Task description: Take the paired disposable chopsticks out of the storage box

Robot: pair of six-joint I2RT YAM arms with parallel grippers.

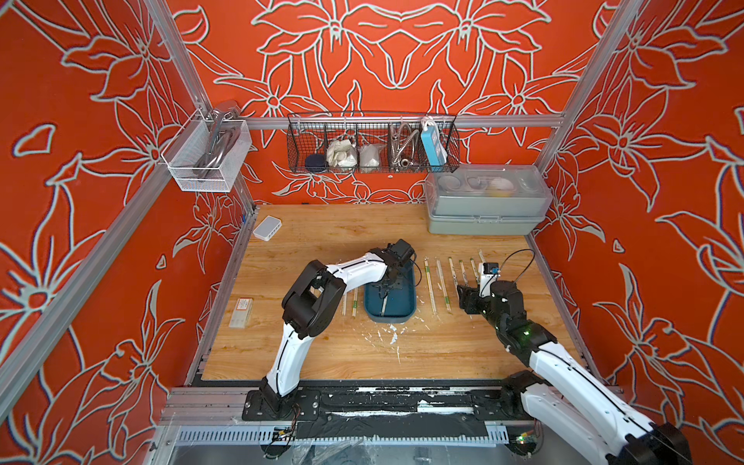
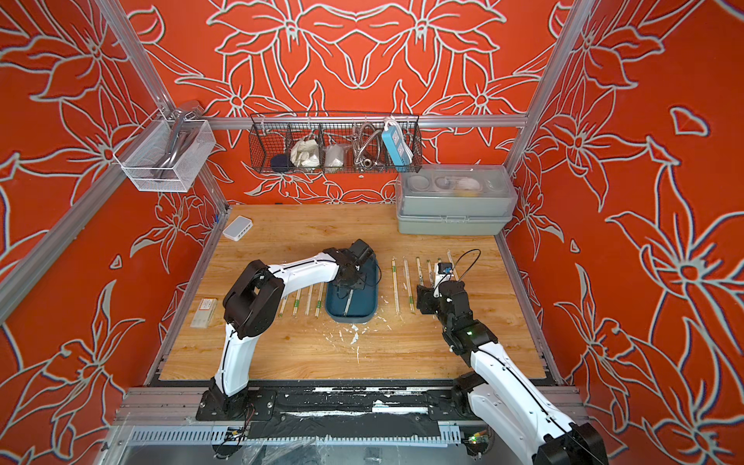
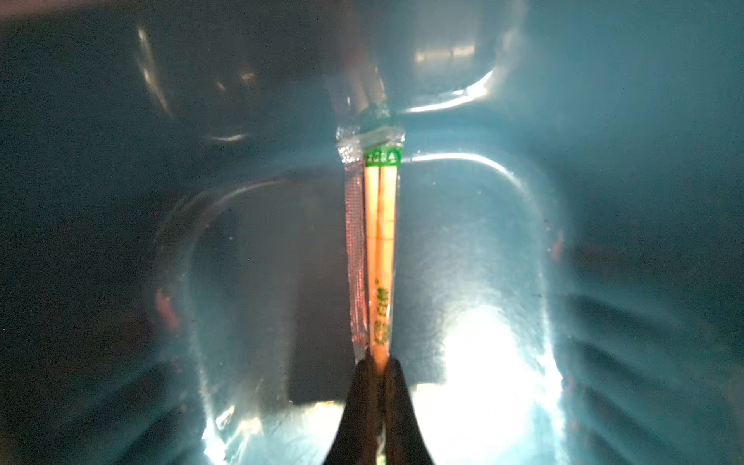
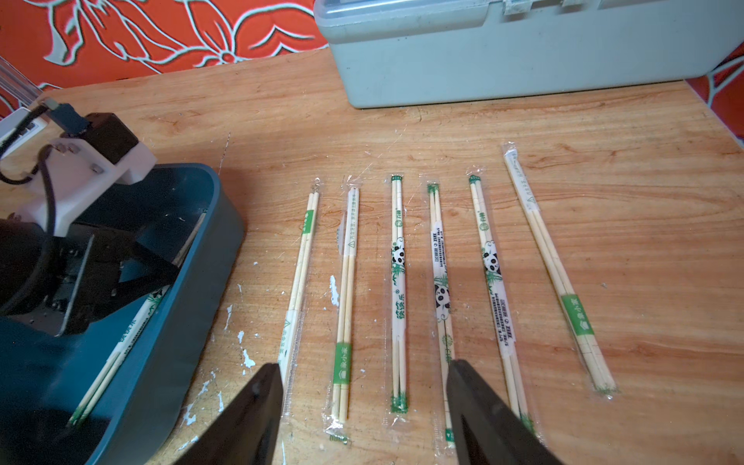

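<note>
Inside the deep blue storage box (image 1: 391,319), a wrapped pair of chopsticks (image 3: 380,240) runs lengthwise, its green-banded end towards the far wall in the left wrist view. My left gripper is shut on this pair, with the fingers (image 3: 358,414) close together around its middle. In the right wrist view the held pair (image 4: 128,345) slants within the box, partly covered by the left gripper. My right gripper stands open above the table, its fingers apart, with wrapped chopsticks lying on the wood below and beyond them.
Several wrapped pairs (image 4: 398,294) lie in a row right of the box, and a few more (image 2: 309,298) lie left of it. A lidded grey container (image 1: 488,205) stands at the back right. White scraps (image 1: 393,338) litter the wood; the front left is open.
</note>
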